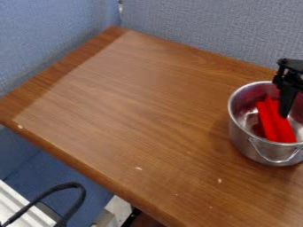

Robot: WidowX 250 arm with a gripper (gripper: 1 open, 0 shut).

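Note:
A steel pot [246, 143] with a handle stands at the right side of the wooden table. Inside it lies a red object [275, 125]. The black gripper [285, 89] is at the right edge of the view, over the pot's rim, mostly cut off by the frame; its fingers are too unclear to tell how they stand.
The left and middle of the table are bare. Blue-grey padded walls [201, 27] border it at the back and left. A white frame and black cable [48, 195] sit off the table at the lower left.

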